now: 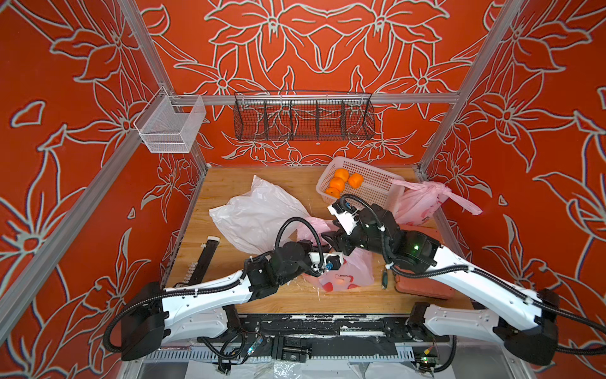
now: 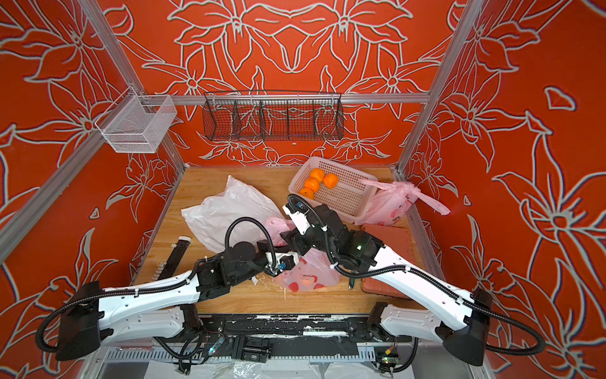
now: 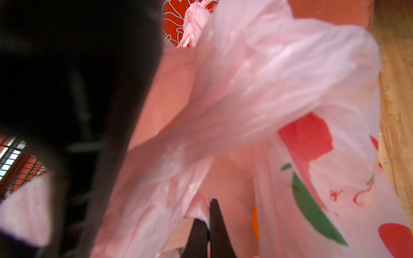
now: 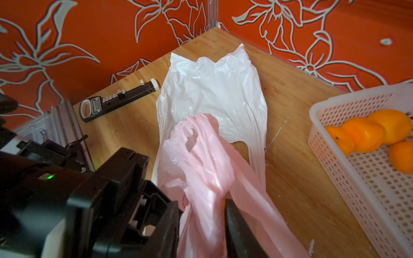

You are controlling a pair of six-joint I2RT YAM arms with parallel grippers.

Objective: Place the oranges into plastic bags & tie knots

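Observation:
A pink bag with red and green print (image 1: 353, 274) lies on the table at the front middle, its top gathered upward. A sliver of orange (image 3: 255, 222) shows inside it in the left wrist view. My right gripper is part open, and the bag's gathered neck (image 4: 206, 172) runs between its fingers. My left gripper is shut at the bag, with pink film at its fingertips; how much is pinched is hard to see. Several oranges (image 1: 339, 182) sit in the pale basket (image 1: 389, 178) at the back.
A white bag (image 1: 258, 214) lies flat, left of the pink one. Another pink bag (image 1: 424, 202), gathered at its top, stands beside the basket. A black tool (image 1: 203, 260) lies at left; a reddish tool case (image 1: 424, 287) is under the right arm.

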